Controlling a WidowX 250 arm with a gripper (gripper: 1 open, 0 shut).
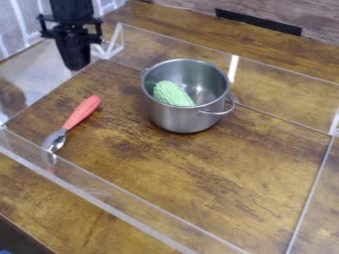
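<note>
A spoon with a red handle (82,112) lies on the wooden table at the left, its metal head (55,141) toward the front. Above and behind it, at the top left, is my black gripper (73,58), apart from the spoon; how its fingers stand is hard to make out. A steel pot (199,114) with side handles stands near the centre, holding a pale green corn-like object (172,93).
Clear plastic walls (312,189) border the wooden work area. The table (199,189) is bare in front of the pot and to its right.
</note>
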